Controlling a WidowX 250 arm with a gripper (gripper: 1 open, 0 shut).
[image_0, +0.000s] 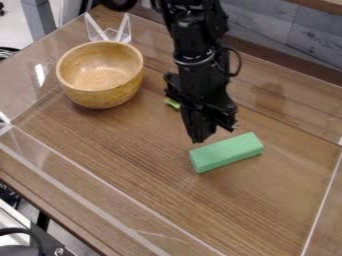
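My gripper (203, 130) hangs in the middle of the camera view, its black body pointing down over the wooden table, just above and left of a light green block (226, 152). Its narrow tip looks shut, with nothing visible between the fingers. A small green item (171, 103) peeks out at the left of the arm, mostly hidden behind it.
A large tan bowl (100, 72) stands at the upper left, a clear plastic stand behind it. The wooden table (107, 180) is clear in front and at the right. A wall edge runs along the back right.
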